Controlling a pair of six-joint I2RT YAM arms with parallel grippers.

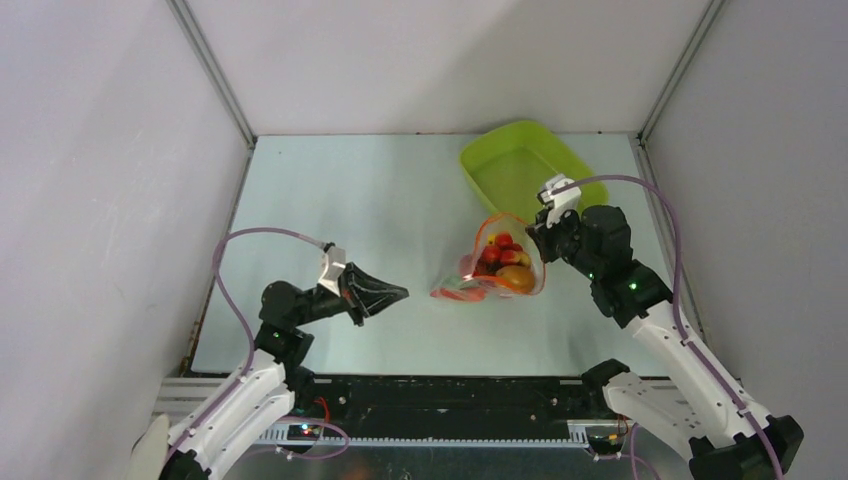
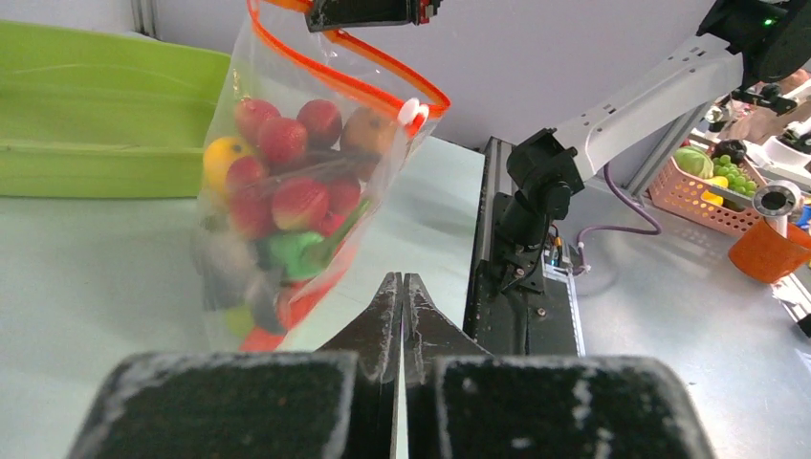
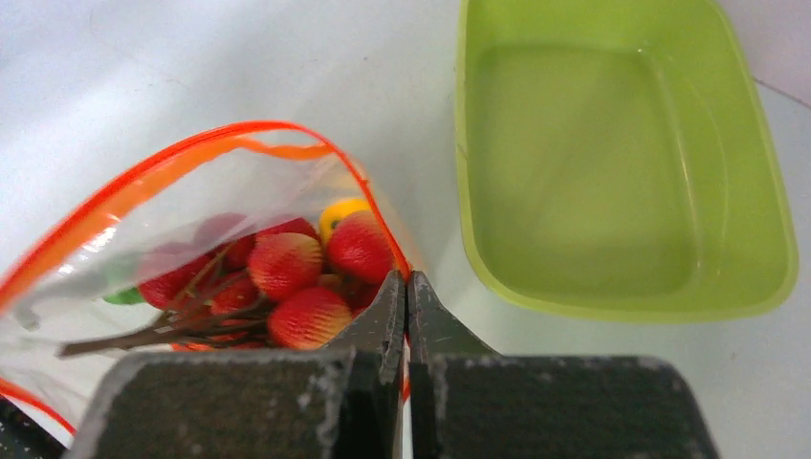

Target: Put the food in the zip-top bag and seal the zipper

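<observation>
The clear zip bag with orange edges holds red, yellow and green food. My right gripper is shut on the bag's orange rim, holding it up toward the green tray; the opening shows food and brown stems in the right wrist view. My left gripper is shut, nothing between its fingers, left of the bag and apart from it. In the left wrist view the bag hangs with food packed inside and a white slider at its zipper.
An empty green tray stands at the back right, just behind the bag. The left and back-left of the table are clear. Walls bound the back and sides.
</observation>
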